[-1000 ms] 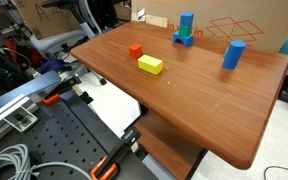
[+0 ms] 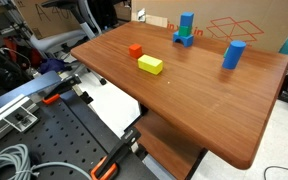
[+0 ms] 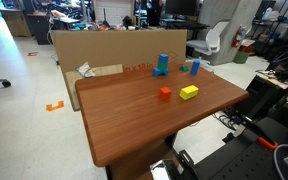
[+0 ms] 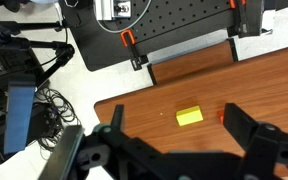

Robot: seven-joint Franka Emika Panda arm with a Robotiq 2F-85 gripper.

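Note:
A yellow block lies on the wooden table, with a smaller red block a short way from it. Further back is a stack: a blue piece on a green one, over a wider blue base. Apart from the stack, a blue cylinder stands upright. From the wrist view, my gripper is open above the table; the yellow block and the red block appear below in the gap, neither held. Neither exterior view shows the fingers clearly.
A cardboard panel stands along the table's back side. The dark perforated robot base sits at the near side, separated by a floor gap. The wooden tabletop is bare over a large area.

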